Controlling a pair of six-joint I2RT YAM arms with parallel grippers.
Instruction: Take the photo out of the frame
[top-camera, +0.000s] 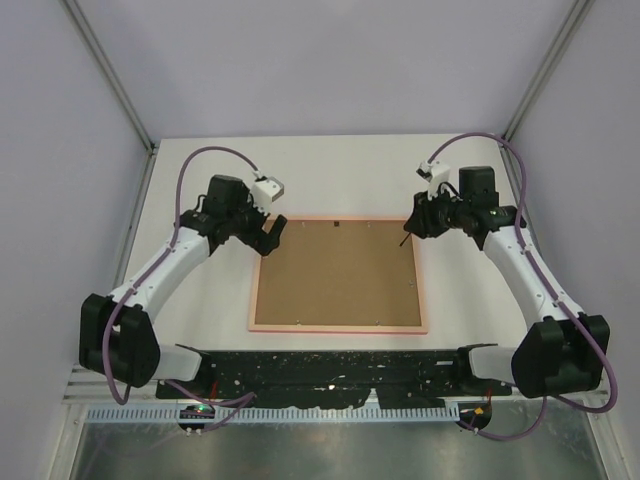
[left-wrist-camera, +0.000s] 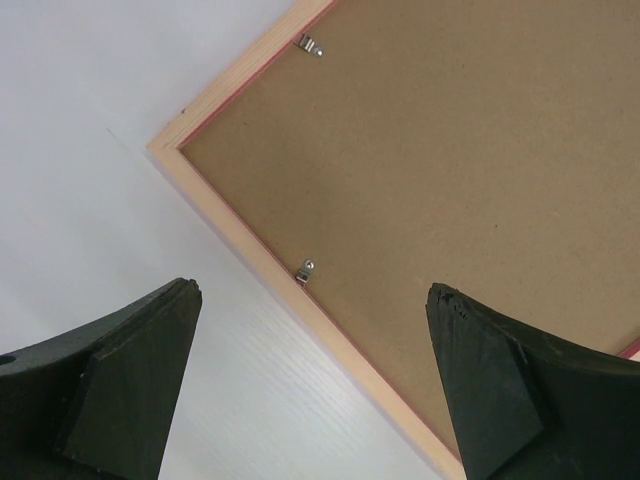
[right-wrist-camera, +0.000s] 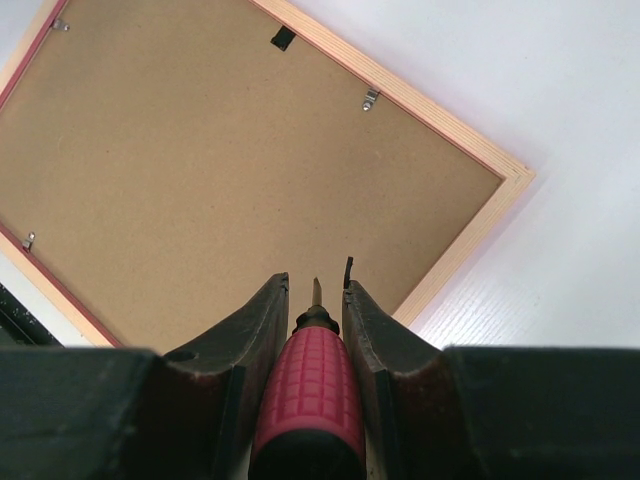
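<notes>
The picture frame (top-camera: 338, 330) lies face down on the table, its light wooden border around a brown backing board (top-camera: 335, 275). Small metal clips sit along the inner edges, such as one clip (left-wrist-camera: 305, 270) in the left wrist view and another clip (right-wrist-camera: 370, 99) in the right wrist view. No photo shows. Over the frame's far left corner my left gripper (top-camera: 270, 238) is open and empty. My right gripper is shut on a tool with a red handle (right-wrist-camera: 312, 390), a thin metal tip pointing at the board on its right side. Whether the tip touches is unclear.
A black hanging tab (top-camera: 336, 223) is at the far edge of the board. The white table (top-camera: 330, 175) is bare behind and on both sides of the frame. A dark strip (top-camera: 330, 370) runs along the front.
</notes>
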